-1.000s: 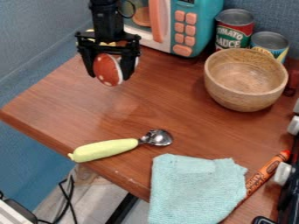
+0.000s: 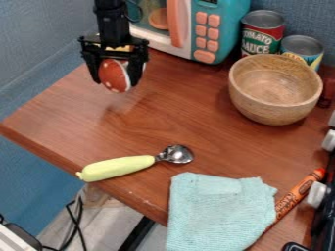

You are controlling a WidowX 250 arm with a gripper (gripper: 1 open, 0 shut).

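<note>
My black gripper (image 2: 114, 61) is at the upper left of the camera view, above the wooden table (image 2: 118, 127), shut on a red-and-white round object (image 2: 116, 76) that hangs between its fingers; its exact kind is hard to tell. A bit of yellow shows behind it at the gripper.
A toy microwave (image 2: 210, 29) and cans (image 2: 262, 31) stand at the back. A wooden bowl (image 2: 275, 90) is at right. A scoop with yellow handle (image 2: 118, 167), a teal cloth (image 2: 216, 216) and an orange crayon (image 2: 301, 196) lie in front. The table's middle is clear.
My gripper, with the red-and-white object in it, has shifted slightly leftward. The rest looks the same.
</note>
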